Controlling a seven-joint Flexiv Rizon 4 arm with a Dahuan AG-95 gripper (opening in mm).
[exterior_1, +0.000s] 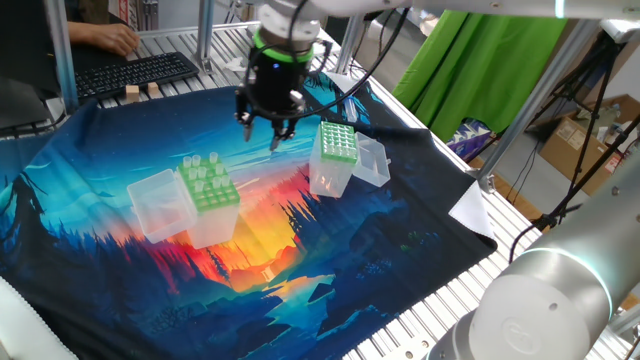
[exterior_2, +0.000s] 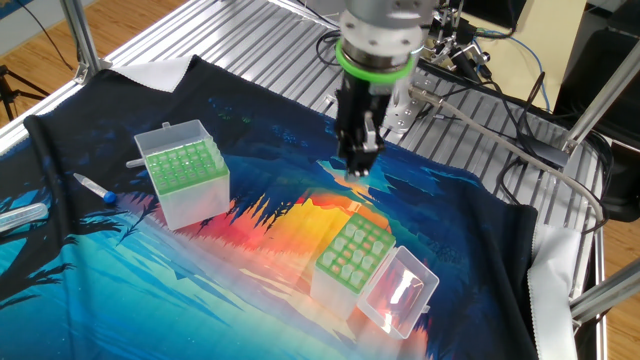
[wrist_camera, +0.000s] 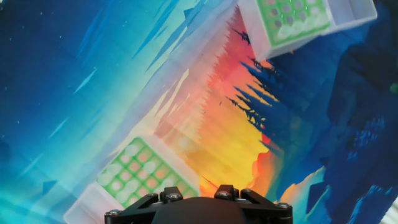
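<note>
Two clear boxes with green tip racks stand open on the cloth. The rack on the left in exterior view 1 (exterior_1: 208, 196) carries several tips standing up above its grid, with its clear lid (exterior_1: 162, 205) folded out to the left. The other rack (exterior_1: 338, 142) has its lid (exterior_1: 373, 160) swung to the right. My gripper (exterior_1: 261, 138) hangs above the cloth between the two boxes, toward the far side. Its fingers are spread apart, and nothing shows between them. In the wrist view, the tip-bearing rack (wrist_camera: 140, 171) lies just beyond the gripper at lower left.
A printed landscape cloth (exterior_1: 300, 300) covers the metal table, bare between and in front of the boxes. A blue-capped pen (exterior_2: 95, 188) and a marker (exterior_2: 22, 217) lie beside one box. A keyboard (exterior_1: 135, 74) and a person's hand (exterior_1: 117, 40) are at the far left.
</note>
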